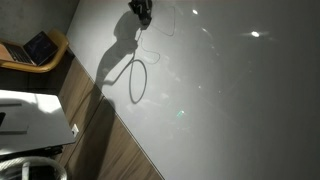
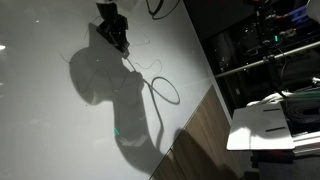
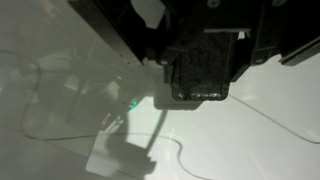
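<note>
My gripper is shut on a dark, rough-faced block [image 3: 200, 85], which looks like a board eraser. The block sits between the fingers at the top of the wrist view. In exterior view 1 the gripper [image 1: 144, 20] is at the top edge, over the pale whiteboard-like surface [image 1: 220, 80]. From the other side, the gripper [image 2: 122, 46] appears near that surface at upper left; whether the block touches it I cannot tell. A thin dark line [image 3: 85, 137] curves across the surface below the block.
A small green spot [image 1: 181, 113] marks the surface. A grey loop [image 1: 138, 80], cable or shadow, trails from the arm's dark shadow. Beyond the surface's edge lie wood flooring [image 1: 110, 140], a white table [image 1: 35, 120] and a chair with a laptop [image 1: 40, 47]. Most of the surface is clear.
</note>
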